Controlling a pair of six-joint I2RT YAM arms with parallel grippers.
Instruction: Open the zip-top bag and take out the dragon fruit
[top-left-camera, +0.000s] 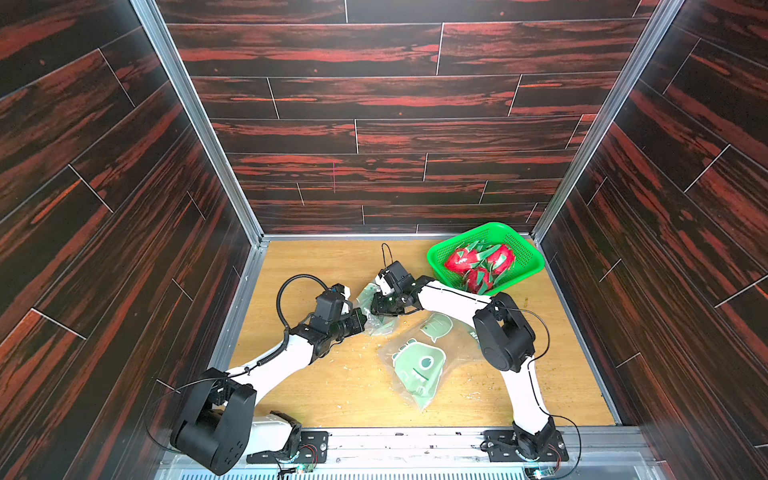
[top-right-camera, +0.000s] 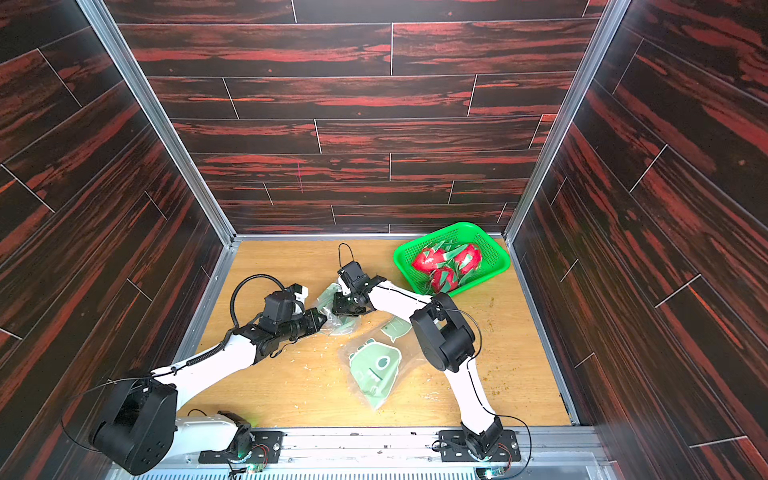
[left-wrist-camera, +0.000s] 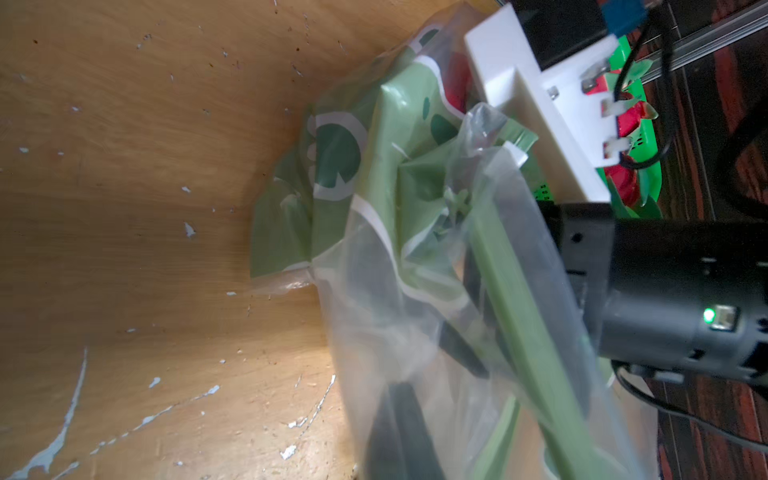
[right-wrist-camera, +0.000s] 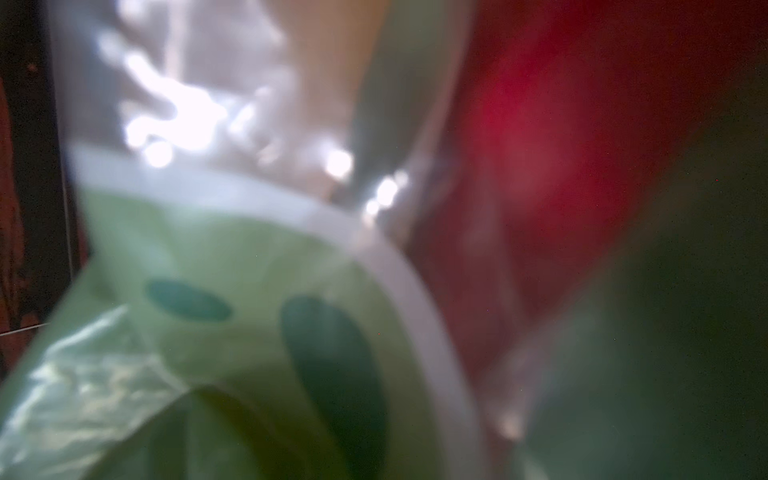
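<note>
A clear zip top bag (top-left-camera: 374, 308) with a green print stands crumpled on the table between my two grippers. Through its film, red dragon fruit (left-wrist-camera: 457, 81) shows in the left wrist view, and it fills much of the blurred right wrist view as a red dragon fruit (right-wrist-camera: 544, 120). My left gripper (top-left-camera: 360, 321) is shut at the bag's left side; film lies over its dark fingers (left-wrist-camera: 400, 436), and what is pinched cannot be made out. My right gripper (top-left-camera: 379, 304) is at the bag from the right, its fingertips hidden by film.
A green basket (top-left-camera: 524, 276) with several dragon fruits (top-left-camera: 464, 260) stands at the back right. Flat green-printed bags (top-left-camera: 418, 369) lie front centre, partly beneath the right arm. The table's left and front right parts are bare.
</note>
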